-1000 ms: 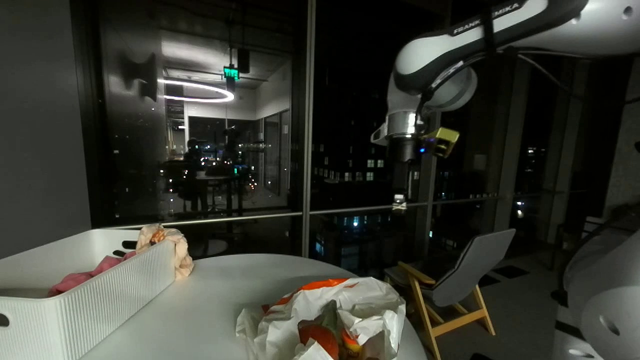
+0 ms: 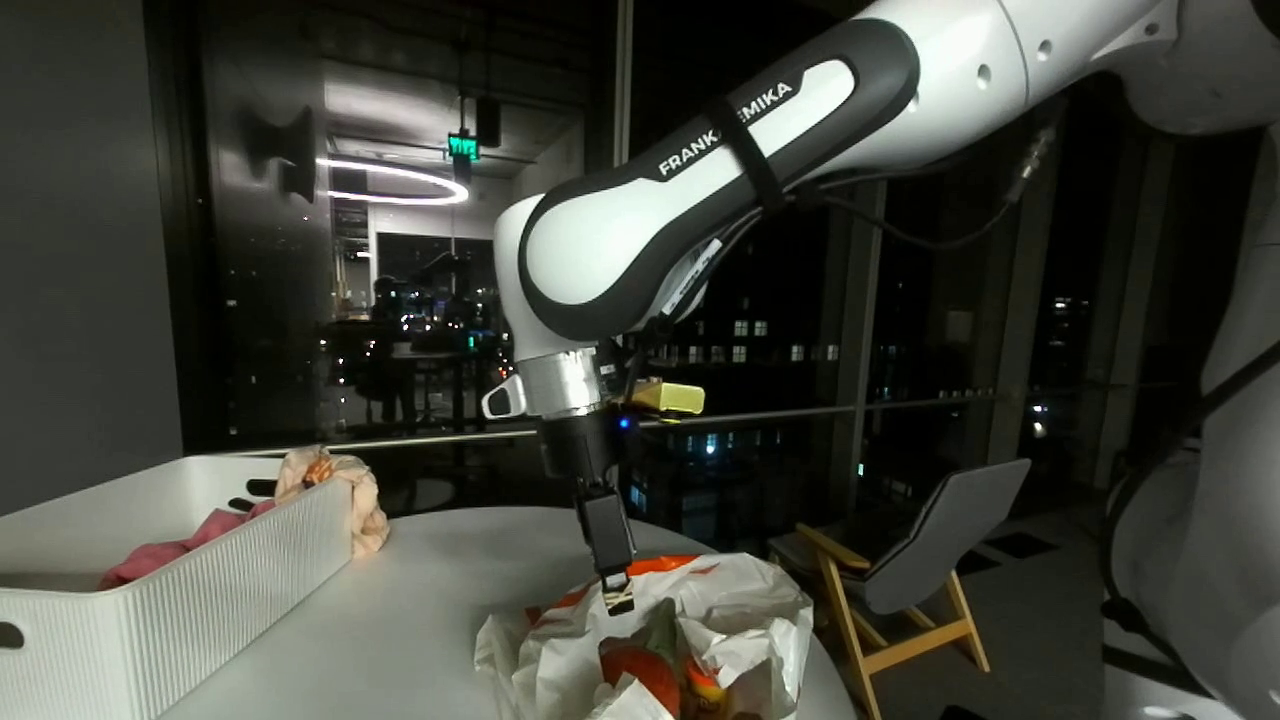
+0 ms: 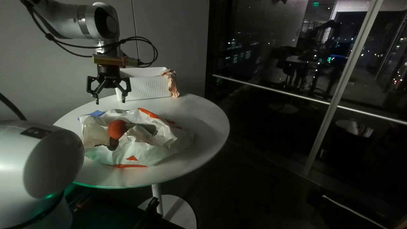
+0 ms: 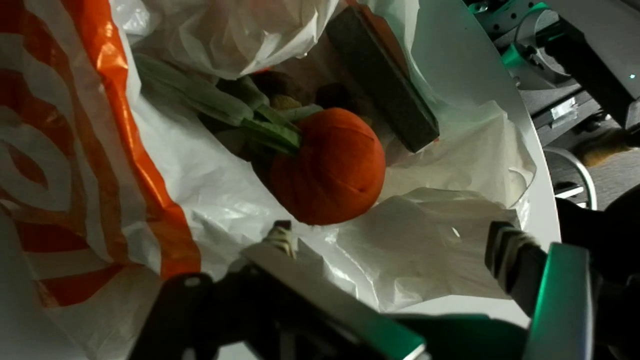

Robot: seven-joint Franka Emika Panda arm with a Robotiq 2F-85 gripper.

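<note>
My gripper (image 3: 110, 101) hangs above the far side of the white plastic bag (image 3: 168, 143), its fingers spread wide with nothing between them. In the wrist view the two fingertips stand apart over the bag's crumpled plastic. An orange-red round plush (image 4: 342, 168) with a green stem (image 4: 198, 96) lies in the bag's opening, ahead of the fingers and apart from them. Beside it is a dark box-like block (image 4: 384, 78). Other items deeper in the bag are shadowed and hard to tell.
A white ribbed bin (image 2: 240, 600) stands at the table's far end, with pink cloth (image 2: 192, 546) inside and a peach cloth (image 2: 348, 486) over its corner. The round table (image 2: 444, 576) is bare between bin and bag. A chair (image 2: 936, 552) stands beyond.
My arm has swung left and come down in exterior view 1, from high above the chair to just over the bag. The bag and bin look unmoved.
</note>
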